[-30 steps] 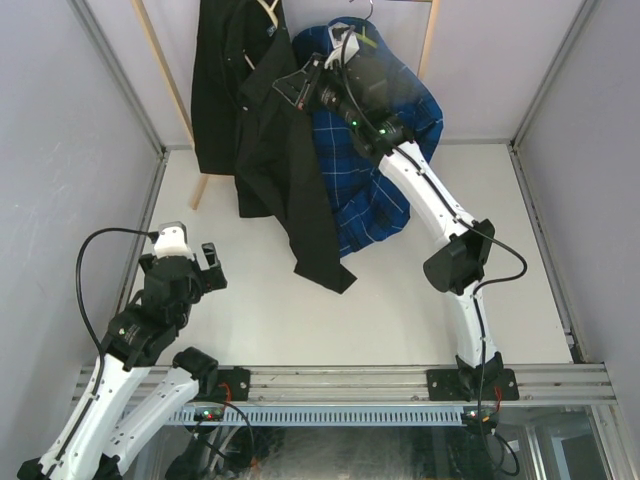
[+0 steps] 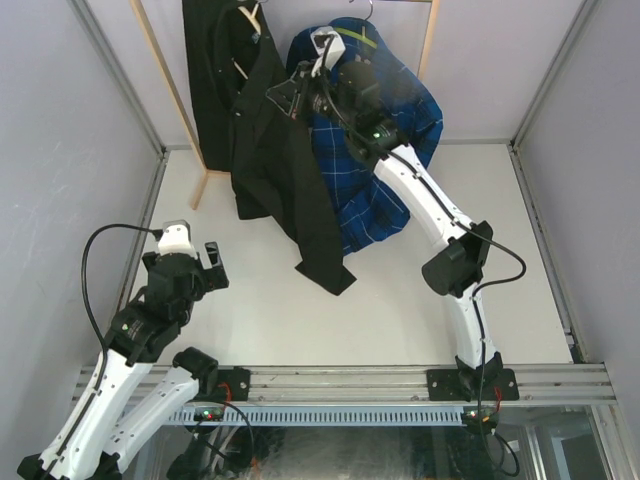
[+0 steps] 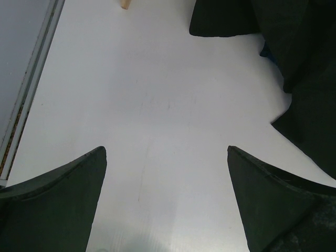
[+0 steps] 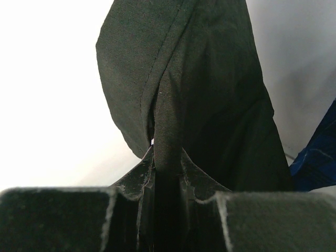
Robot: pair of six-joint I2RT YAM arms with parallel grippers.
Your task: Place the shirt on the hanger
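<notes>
A black shirt hangs at the back left in the top view, partly open down its front. Inside its collar area shows a wooden hanger. My right gripper is shut on the shirt's edge; in the right wrist view a fold of dark cloth runs between its fingertips. The shirt's right part drapes down from there, its lower corner over the white table. My left gripper stands open and empty at the front left, well apart from the shirt, whose hem shows in the left wrist view.
A blue plaid shirt hangs just right of the black one, behind my right arm. The rack's wooden leg stands at the left. Bare white table lies free in front of both shirts.
My right gripper has shifted slightly left with the cloth in it. The black shirt's upper part and the hanger have moved a little left too. The left arm has hardly moved.
</notes>
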